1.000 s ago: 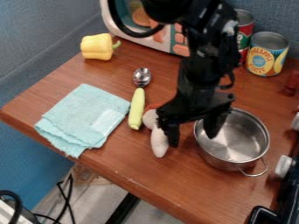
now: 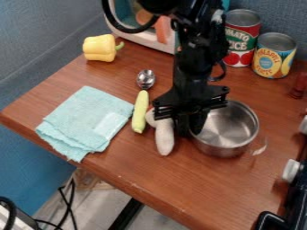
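Observation:
My black gripper (image 2: 180, 121) hangs over the middle of the wooden table, low beside the left rim of a steel pot (image 2: 232, 135). A pale elongated object (image 2: 164, 140) lies just under the gripper, partly hidden by it. To its left lie a light green elongated vegetable (image 2: 139, 111) and a metal spoon (image 2: 146, 80). Whether the fingers are open or shut, or hold anything, is hidden.
A folded blue cloth (image 2: 82, 121) lies at the left, a yellow pepper (image 2: 100, 48) behind it. Cans (image 2: 274, 56) stand at the back right, and black appliance parts (image 2: 285, 207) border the right edge.
The gripper has shifted slightly left. The pot now appears a little higher in the view, and the pale object's visible part has shifted slightly.

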